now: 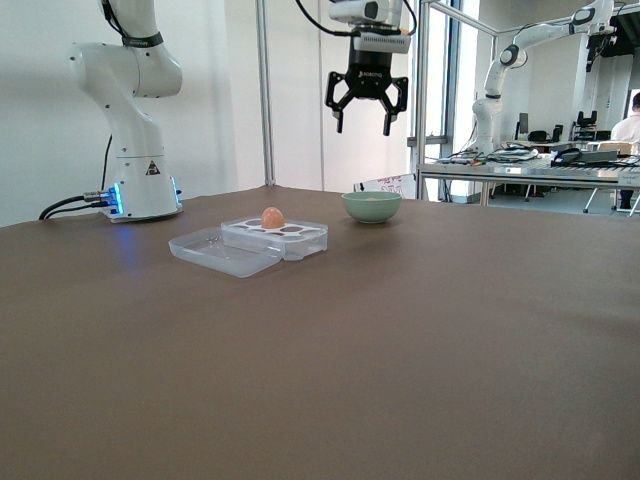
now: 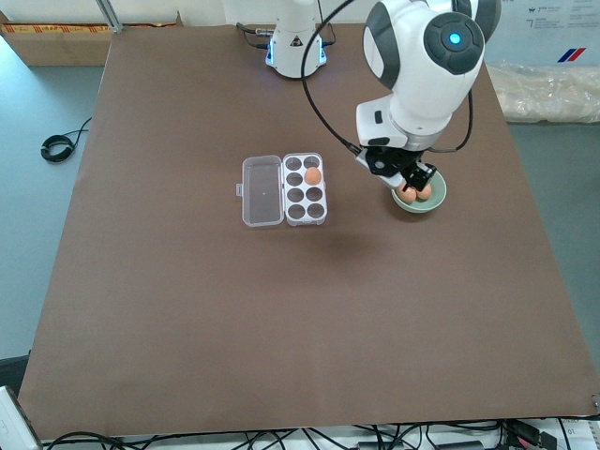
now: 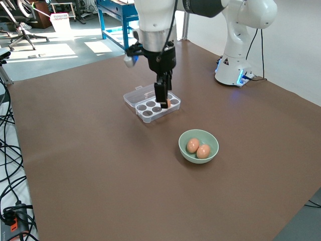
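Observation:
My gripper (image 1: pixel 363 112) hangs high over the table, above the area of the egg carton and bowl; in the top view its two fingers stand apart with nothing between them. The clear plastic egg carton (image 2: pixel 304 202) lies with its lid open to the left, holding one brown egg (image 2: pixel 312 176); its other slots are empty. The pale green bowl (image 3: pixel 185 156) sits beside the carton, with two brown eggs (image 3: pixel 203 151) in it. In the left view my gripper partly covers the bowl.
The brown tabletop (image 2: pixel 281 319) is mostly clear. My white robot arm's base (image 1: pixel 145 185) stands at the back, with cables. Cables run along the table's edge.

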